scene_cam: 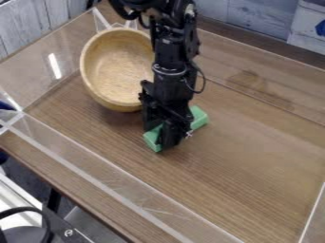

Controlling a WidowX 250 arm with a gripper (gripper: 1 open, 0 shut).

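Observation:
My black arm reaches down from the top of the camera view to the middle of the wooden table, where my gripper (pixel 165 121) is low over a bright green object (pixel 195 118). The gripper is shut on the green object, which shows on both sides of the dark fingers; the fingertips themselves are hard to make out against it.
A pale wooden bowl (pixel 98 76) sits just left of the arm. The right and front of the wooden table (pixel 229 180) are clear. Dark cables (pixel 38 228) lie at the bottom left, off the table's edge.

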